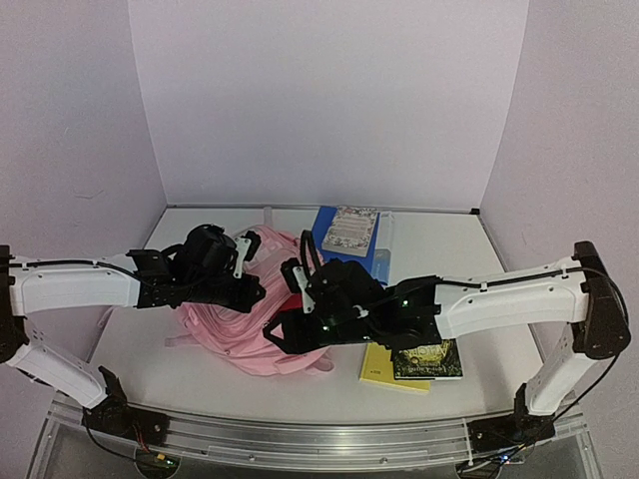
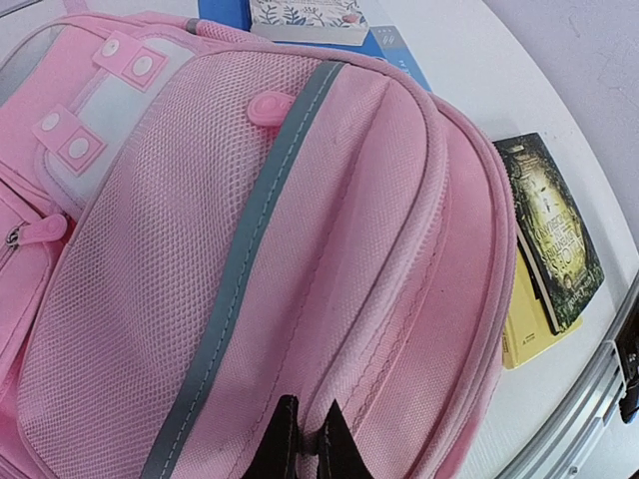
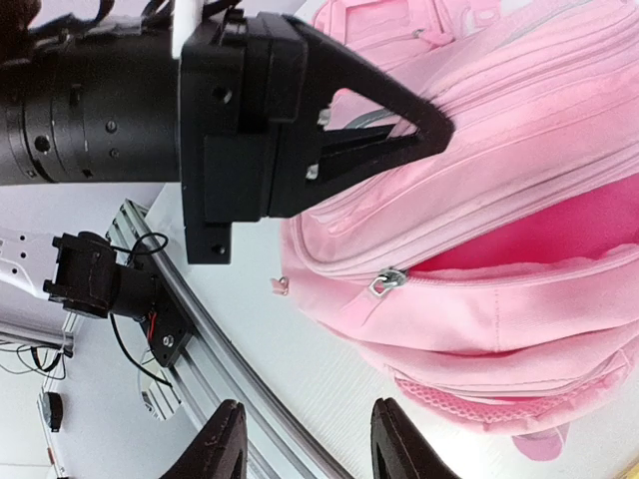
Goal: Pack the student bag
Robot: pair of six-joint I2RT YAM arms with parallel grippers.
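A pink school bag (image 1: 225,329) lies on the table with its main zipper parted; the darker pink inside (image 3: 539,235) shows in the right wrist view. My left gripper is shut on a fold of the bag's edge beside the opening. The right gripper stands open at the bag's front side, with only table visible between its fingers. A metal zipper pull (image 3: 387,280) hangs on the near lip of the opening. At the right lie a dark book (image 1: 429,359) and a yellow book (image 1: 384,371) partly under it.
Behind the bag is a blue folder (image 1: 321,228) with a patterned light book (image 1: 350,231) on top. A clear case (image 1: 383,257) lies beside them. Both forearms cross above the table; its right side is mostly bare.
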